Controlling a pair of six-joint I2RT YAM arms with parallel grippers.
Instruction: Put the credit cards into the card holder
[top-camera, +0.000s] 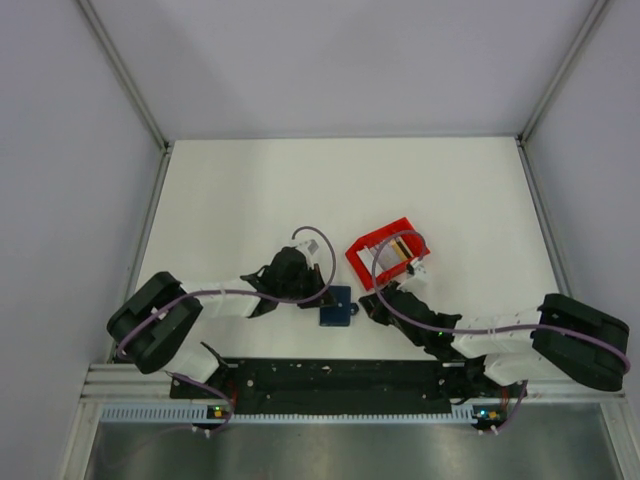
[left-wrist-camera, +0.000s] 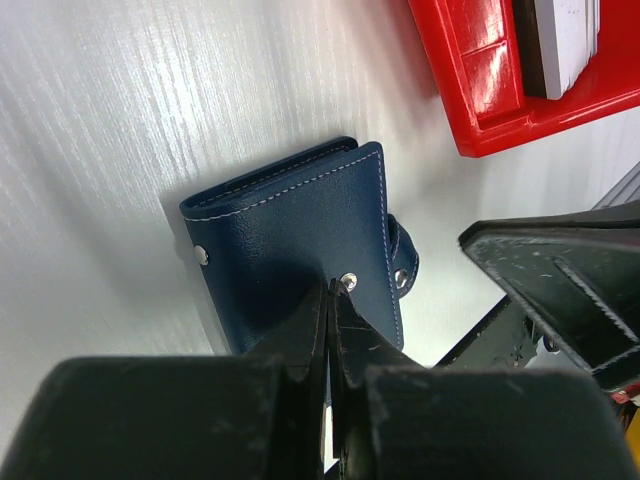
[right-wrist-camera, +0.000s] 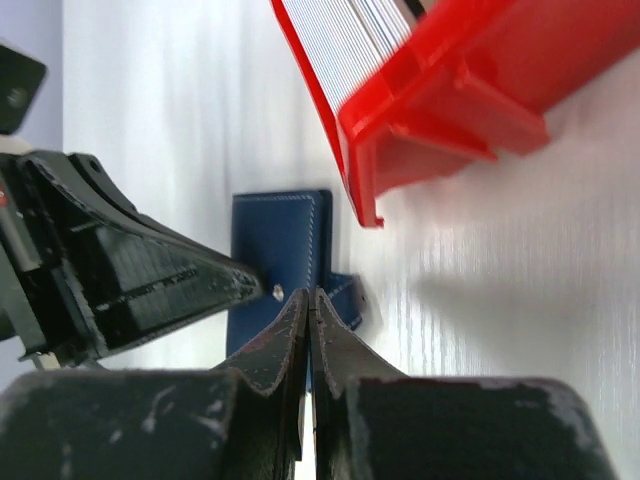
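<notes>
The dark navy card holder lies closed on the white surface, its snap strap to the right, also seen in the right wrist view (right-wrist-camera: 270, 230). Over it is my left gripper, shut, fingertips at the holder. My right gripper is shut with nothing showing between its fingers, just right of the holder. The red tray (left-wrist-camera: 480, 120) holds white and dark card-like items (left-wrist-camera: 565, 40); it sits behind and right of the holder.
The red tray (top-camera: 405, 224) stands close to my right gripper. The white table (top-camera: 230, 190) is clear at the back and left.
</notes>
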